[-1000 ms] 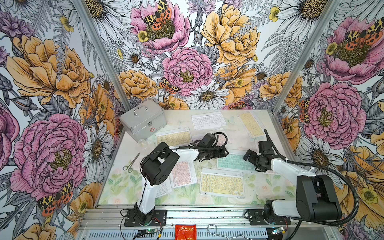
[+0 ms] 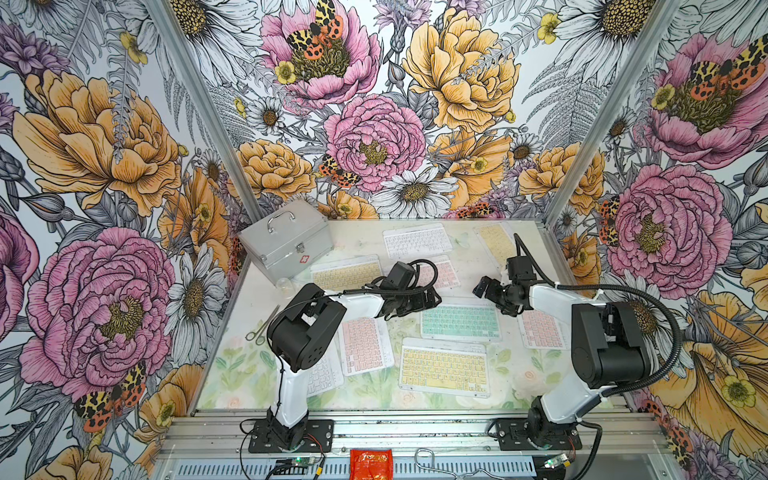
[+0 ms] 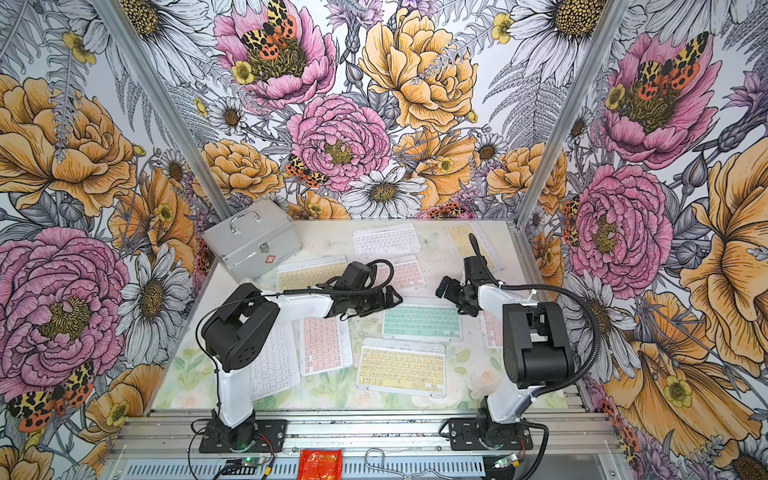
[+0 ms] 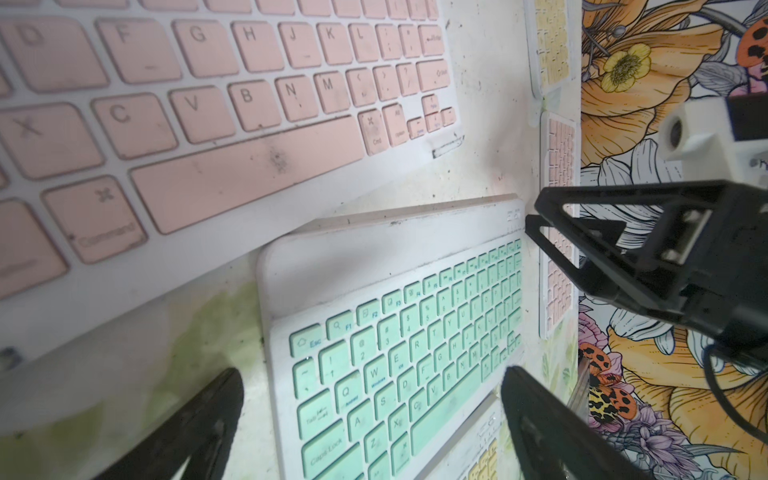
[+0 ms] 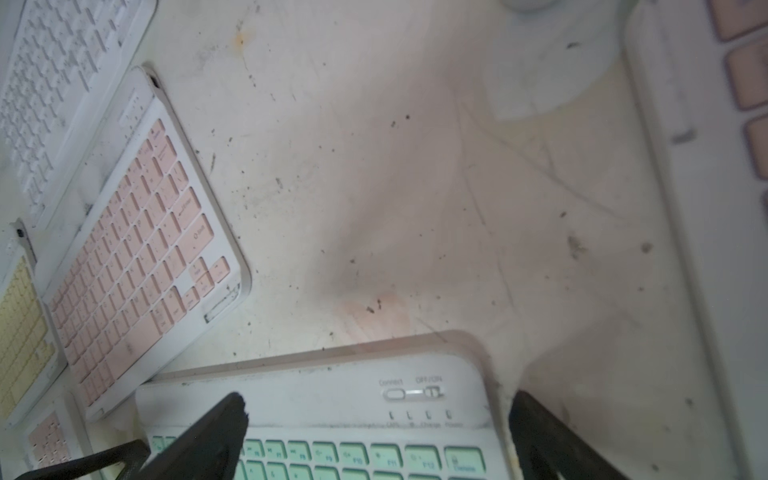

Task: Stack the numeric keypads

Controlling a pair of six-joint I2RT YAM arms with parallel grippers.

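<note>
Near the table's middle lies a green-keyed keypad, flat on the surface. My left gripper stands open over its left end, with the keypad between the spread fingers but not gripped. Over the right end, my right gripper is open too, its fingers on either side of the green keypad's corner. A yellow keypad lies in front of it. Pink keypads lie at front left, front right and behind. A white keypad is at the back, another white one at front left.
Yellow keypads also lie at the back right and back left. A grey metal box fills the back left corner, with scissors in front of it. Room between the keypads is narrow.
The green keypad has shifted a little to the left. Both arms have moved left, the right one also farther back, uncovering the front-right pink keypad.
</note>
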